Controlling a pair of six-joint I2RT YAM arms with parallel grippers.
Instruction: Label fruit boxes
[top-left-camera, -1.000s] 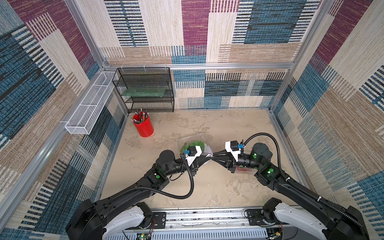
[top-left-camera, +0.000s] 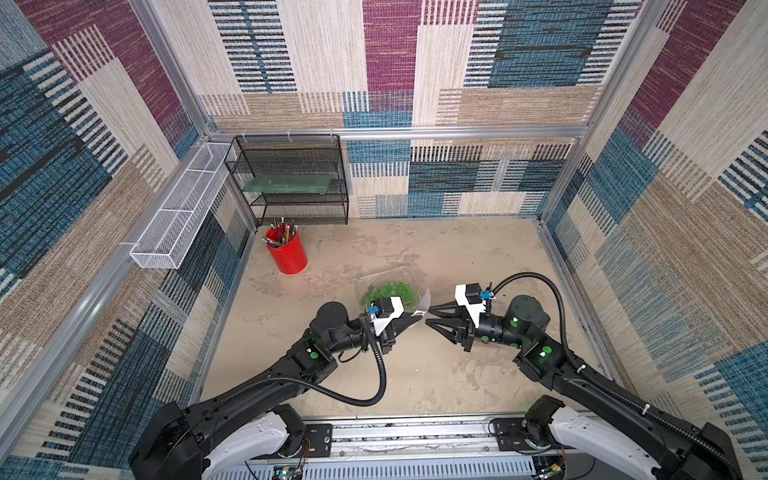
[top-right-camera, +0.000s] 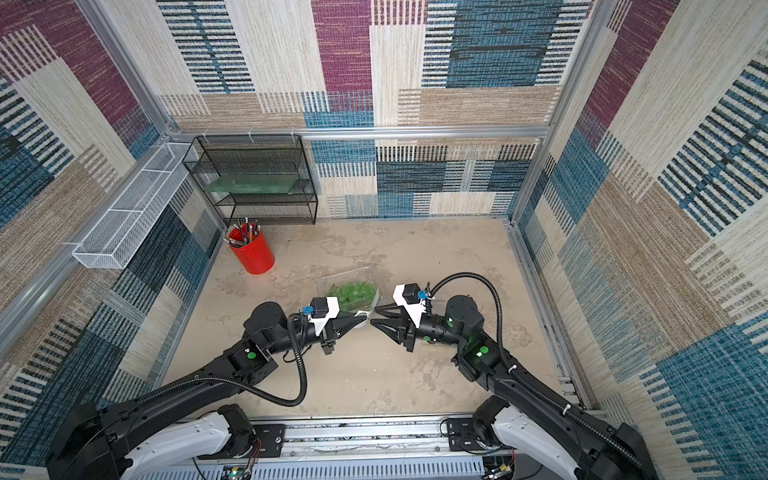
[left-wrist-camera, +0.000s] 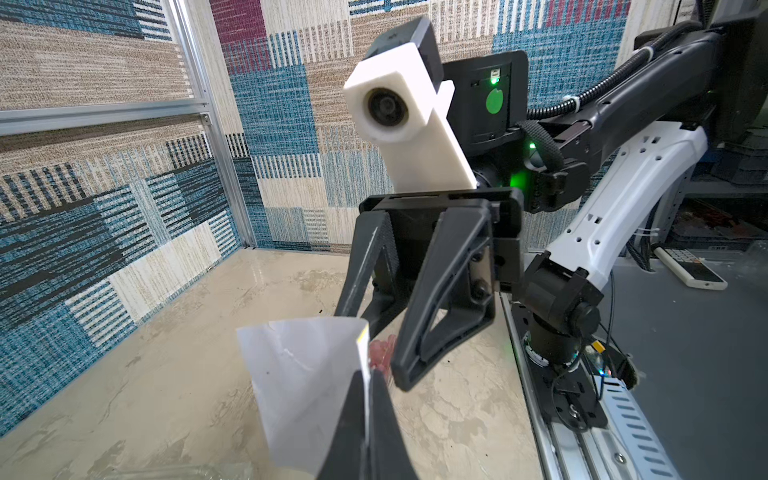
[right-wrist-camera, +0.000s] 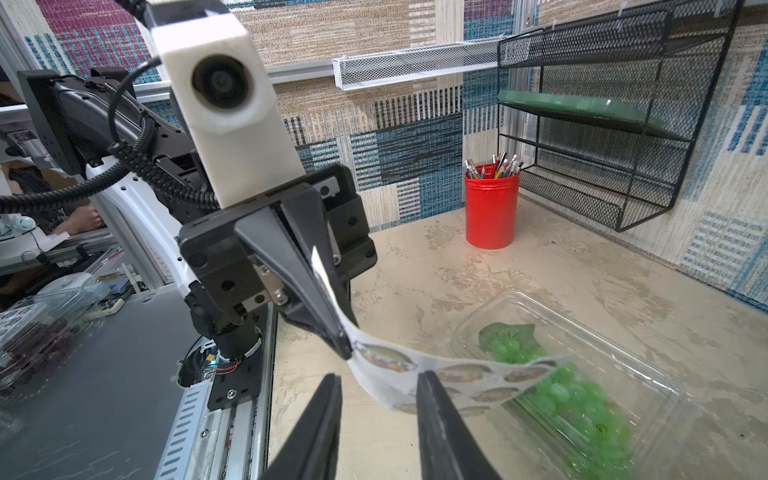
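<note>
My left gripper is shut on a white sheet of labels (left-wrist-camera: 300, 384), held upright by its edge. Rows of oval fruit stickers show on the label sheet (right-wrist-camera: 464, 374) in the right wrist view. My right gripper stands open, with nothing visibly gripped. Its fingertips are close to the sheet's free side; contact cannot be told. A clear box with green grapes (right-wrist-camera: 572, 400) lies on the table behind the sheet. Red fruit (left-wrist-camera: 382, 354) shows partly behind the right gripper in the left wrist view; from above it is mostly hidden.
A red cup (top-left-camera: 289, 254) of pens stands at the back left, before a black mesh shelf (top-left-camera: 344, 196) holding a green item (top-left-camera: 289, 184). A white wire basket (top-left-camera: 180, 209) hangs on the left wall. The table's back right is clear.
My right gripper has drawn back to the right from the sheet, opening its fingers. The left arm holds nearly still; the sheet has flexed.
</note>
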